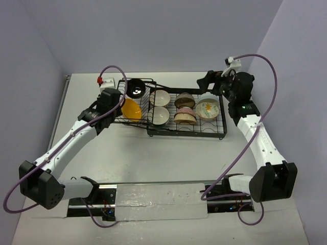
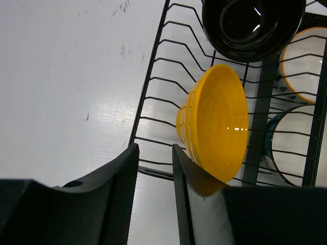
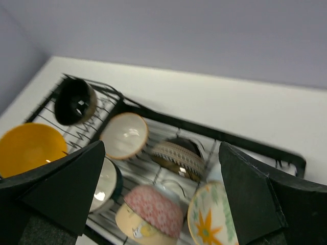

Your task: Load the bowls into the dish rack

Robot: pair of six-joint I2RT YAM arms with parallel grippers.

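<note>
The black wire dish rack holds every bowl in view. In its left section are a yellow bowl, standing tilted on its side, and a black bowl. The main section bears two white-lined bowls, a brown patterned bowl, a pink bowl and a flowered bowl, with a pale one partly hidden behind it. My left gripper is open beside the yellow bowl, its right finger close to the rim; touching or apart, I cannot tell. My right gripper is open and empty above the rack.
Bare white table lies in front of the rack, and more free table shows to its left and behind it. Grey walls stand at the back and both sides. Purple cables loop along both arms.
</note>
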